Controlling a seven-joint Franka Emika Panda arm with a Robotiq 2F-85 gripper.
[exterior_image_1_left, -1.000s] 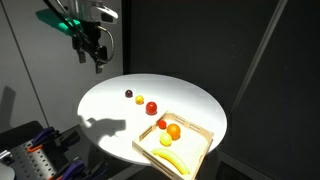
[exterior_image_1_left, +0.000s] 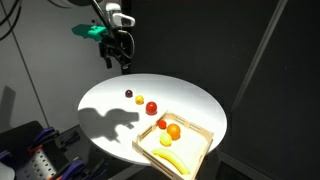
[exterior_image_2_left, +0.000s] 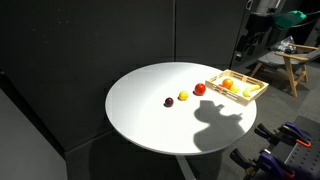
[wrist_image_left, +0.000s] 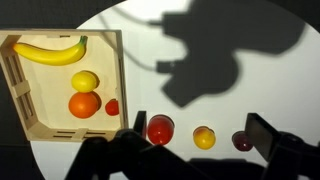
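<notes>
My gripper hangs high above the white round table (exterior_image_1_left: 185, 92), open and with nothing between its fingers. Three round items lie loose on the tabletop: a red one (wrist_image_left: 160, 129), a smaller yellow-orange one (wrist_image_left: 204, 137) and a dark purple one (wrist_image_left: 242, 141). In exterior view 1 they form a slanting row below and to the right of the gripper. A pale wooden box (exterior_image_1_left: 203, 150) holds a banana (wrist_image_left: 50, 52), a yellow lemon-like fruit (wrist_image_left: 85, 80), an orange (wrist_image_left: 84, 105) and a small red item (wrist_image_left: 112, 107).
The box stands at the table's edge, its walls rising around the fruit. Bare tabletop (exterior_image_2_left: 140, 110) stretches beyond the loose items. A wooden chair (exterior_image_2_left: 292, 70) is off the table in exterior view 2. The arm's shadow falls across the white surface.
In exterior view 1 the arm and its open gripper have shifted to the right and slightly down in the picture. The loose items and the box with its contents have stayed put.
</notes>
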